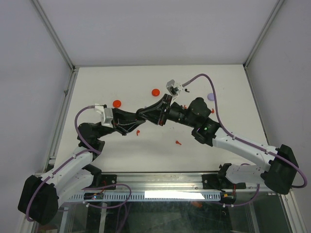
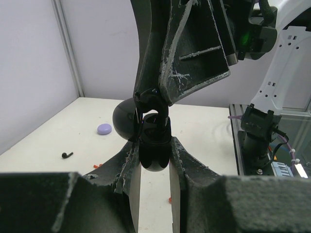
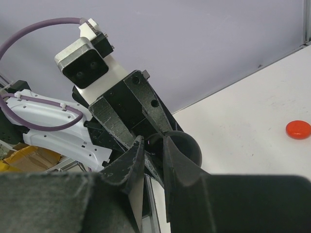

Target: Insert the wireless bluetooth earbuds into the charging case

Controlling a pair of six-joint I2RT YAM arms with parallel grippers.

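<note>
My two grippers meet above the middle of the white table (image 1: 107, 155). My left gripper (image 1: 137, 121) is shut on the black charging case (image 2: 154, 150), which shows between its fingertips in the left wrist view, with its rounded lid (image 2: 125, 118) standing up behind. My right gripper (image 1: 144, 114) reaches in from the right, shut at the case; in the right wrist view its fingertips touch the case's dark rounded part (image 3: 187, 145). Whatever small piece it grips, likely hidden between the fingers, I cannot make out clearly.
Flat red discs (image 1: 155, 92), a purple disc (image 1: 211, 96) and small red pieces (image 1: 178, 143) lie scattered on the table around the grippers. The front of the table is clear. Grey walls border the sides and back.
</note>
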